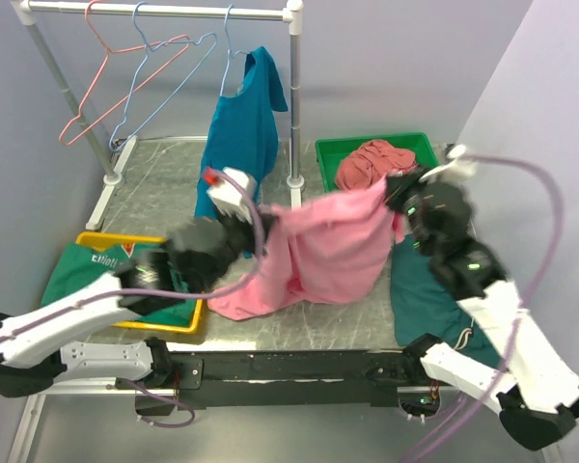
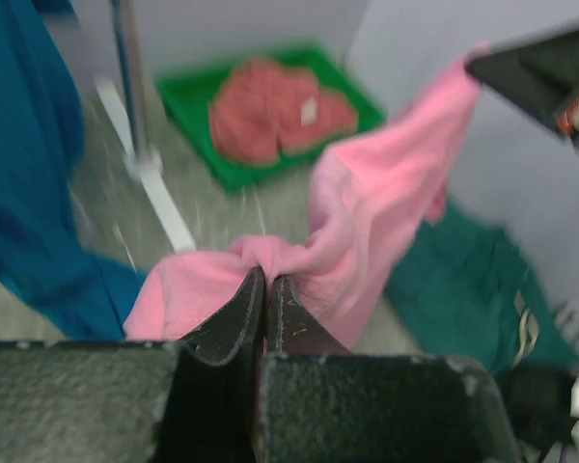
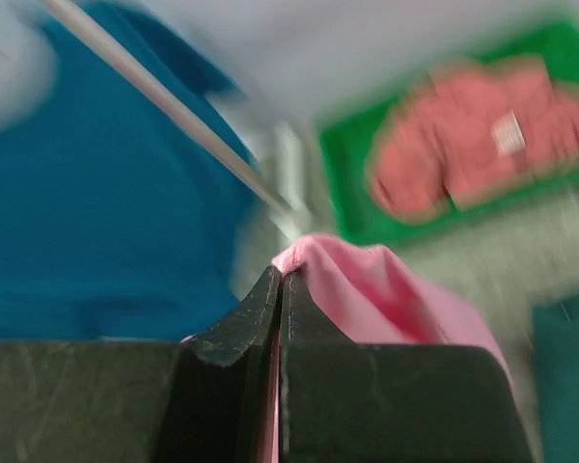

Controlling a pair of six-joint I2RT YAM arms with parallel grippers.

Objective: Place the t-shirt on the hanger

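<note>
A pink t-shirt [image 1: 328,253] hangs slack between my two grippers over the middle of the table, blurred by motion. My left gripper is shut on one part of its cloth, which bunches at the fingertips in the left wrist view. The right gripper is shut with a pink fold of the shirt between its fingertips. In the top view the left gripper [image 1: 270,220] and the right gripper [image 1: 391,198] are apart, with cloth drooping below. Empty hangers, one pink [image 1: 104,60] and one blue [image 1: 147,46], hang on the rack's left part.
A blue shirt [image 1: 243,130] hangs from another blue hanger [image 1: 228,43] near the rack's right post [image 1: 295,116]. Behind stands a green bin [image 1: 420,147] with a reddish shirt [image 1: 369,162]. A yellow tray [image 1: 198,316] is at left; green cloth [image 1: 425,299] lies at right.
</note>
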